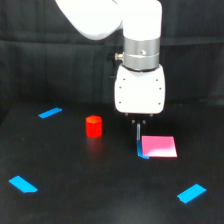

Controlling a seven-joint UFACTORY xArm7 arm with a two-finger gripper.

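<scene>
My white gripper (139, 136) points straight down from the top of the camera view. Its thin dark fingers look close together from this side, and whether a gap lies between them is too small to make out. Just below and to the right is a pink square (159, 147), seemingly flat on the dark table. A blue patch (141, 148) shows along the left edge of the pink square, close beneath the fingertips. To the left of the gripper, well apart from it, sits a small red block (93, 127).
Blue strips mark the black table at the far left (50, 113), near left (22, 184) and near right (191, 193). A dark curtain hangs at the back. The table's front middle is clear.
</scene>
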